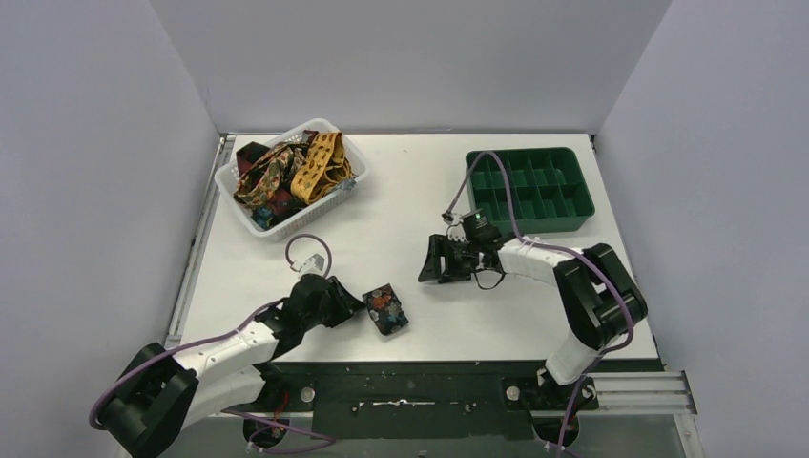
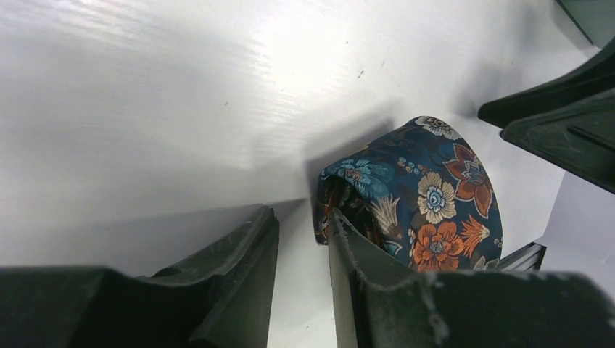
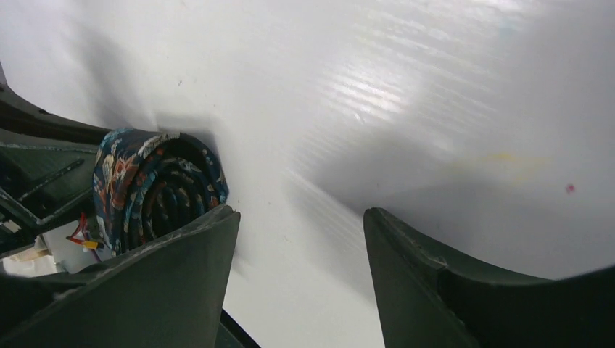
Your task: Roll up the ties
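A dark blue floral tie (image 1: 385, 310) lies rolled up near the front middle of the table. Its spiral edge shows on the roll (image 3: 174, 192) in the right wrist view, and orange and white flowers cover the tie (image 2: 442, 206) in the left wrist view. My left gripper (image 1: 359, 305) is right at the roll's left side, its fingertips (image 2: 267, 225) parted; one overlaps the roll's edge in view, and whether it touches cannot be told. Off to the roll's right, my right gripper (image 1: 427, 271) stands open, with only bare table between its fingers.
A white basket (image 1: 355, 196) of loose ties occupies the back left. At the back right is a green divided tray (image 1: 530, 227), its compartments empty. The table (image 1: 410, 181) between them is bare.
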